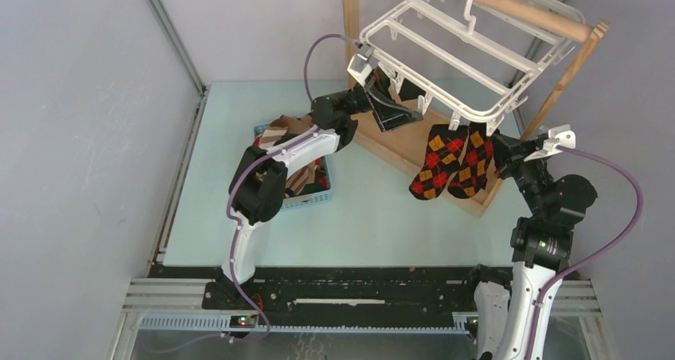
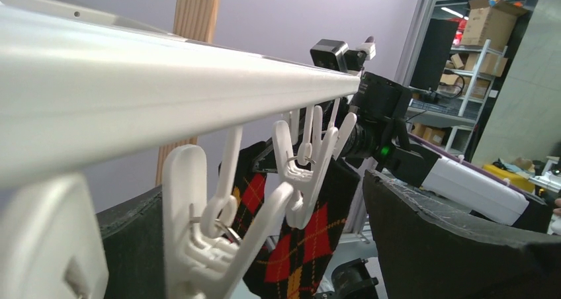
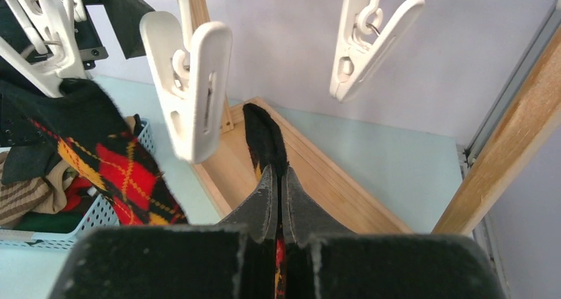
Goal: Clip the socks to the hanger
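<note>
Argyle socks (image 1: 438,161) hang at the front right of the white clip hanger (image 1: 446,97); in the right wrist view one red-black sock (image 3: 129,173) hangs from a clip on the left. My right gripper (image 1: 501,157) is shut beside them; a dark sock (image 3: 263,133) runs down behind or into its fingertips, and I cannot tell if it is pinched. My left gripper (image 1: 394,113) stands open at the hanger's left clips, with white clips (image 2: 208,233) between its fingers in the left wrist view.
A blue basket (image 1: 306,198) of socks lies under the left arm. The wooden stand (image 1: 577,61) frames the hanger above a wooden base (image 1: 398,145). The front of the table is clear.
</note>
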